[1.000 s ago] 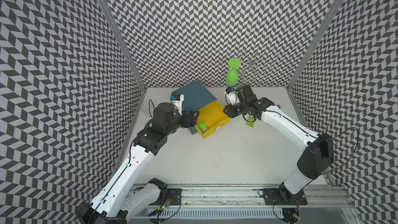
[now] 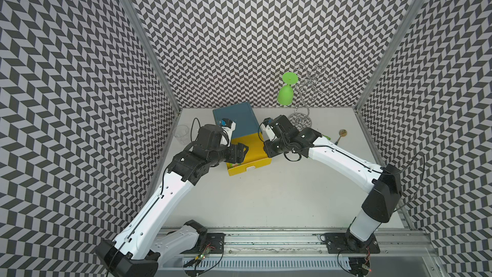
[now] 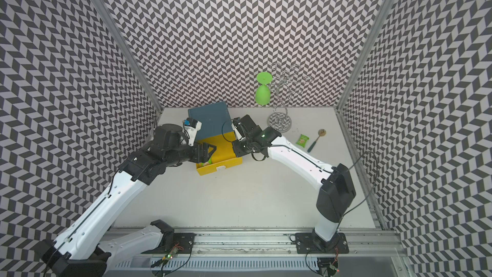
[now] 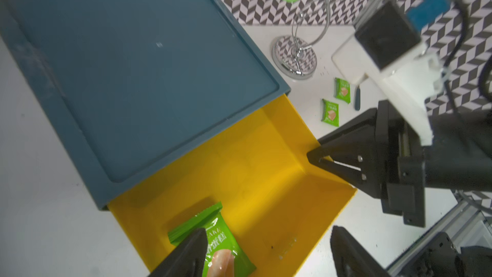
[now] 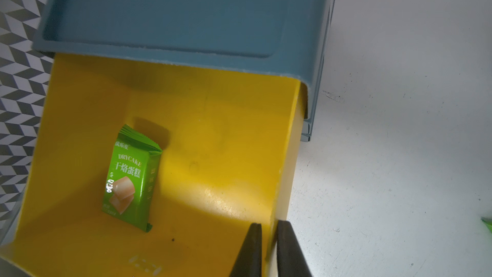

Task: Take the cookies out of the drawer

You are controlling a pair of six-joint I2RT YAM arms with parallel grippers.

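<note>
A grey-blue box (image 4: 153, 61) has its yellow drawer (image 5: 200, 123) pulled out, with one green cookie pack (image 5: 128, 174) lying inside at the left end. My left gripper stands open over that end, near the pack. My right gripper is at the drawer's right wall, its fingers close together astride the rim, partly open. Two more green cookie packs (image 4: 330, 112) lie on the table right of the box.
A spoon (image 3: 315, 141) lies at the right back. A metal stand (image 3: 279, 120) with a green object (image 3: 263, 92) stands behind. The front of the table is clear.
My right arm has moved leftward, and the drawer and box have shifted and turned with it to the left. The left gripper stays over the drawer, moving slightly.
</note>
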